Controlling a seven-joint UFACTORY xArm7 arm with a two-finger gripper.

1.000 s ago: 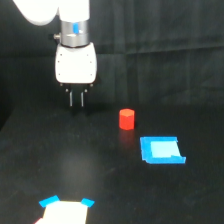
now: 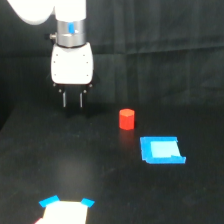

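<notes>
A small red block (image 2: pixel 126 119) stands on the dark surface, right of the middle of the view. My gripper (image 2: pixel 73 101) points downward on the left, with its thin fingers (image 2: pixel 65 99) apart and nothing visible between them. It is clear of the block, off to the block's left. To the right of and nearer than the block lies a white square edged with blue tape (image 2: pixel 163 150), with nothing on it.
At the bottom edge there is a pale, partly cut-off object (image 2: pixel 64 214) with blue tape at its corners. A dark curtain (image 2: pixel 160 50) hangs behind. Much of the dark surface in the middle and at the left is bare.
My gripper has shifted slightly left and a little lower in the view, and its fingers look somewhat wider apart. The red block and the taped square have not moved.
</notes>
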